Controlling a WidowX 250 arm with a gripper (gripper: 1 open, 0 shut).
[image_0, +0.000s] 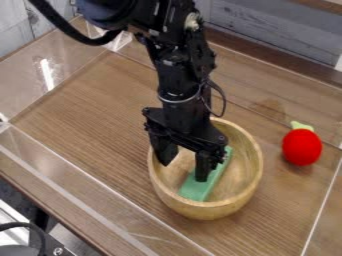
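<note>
A wooden bowl (181, 207) sits at the centre front of the table, with a green oblong object (203, 184) lying inside it. My black gripper (187, 155) hangs low over the back part of the bowl, its fingers above and beside the green object. Whether the fingers are open or shut, and whether anything is between them, is hard to tell from this view.
A red tomato-like object (302, 148) with a green top lies to the right of the bowl. The wooden table (80, 120) is clear on the left. A wall stands at the back, and a dark cable curls at the lower left.
</note>
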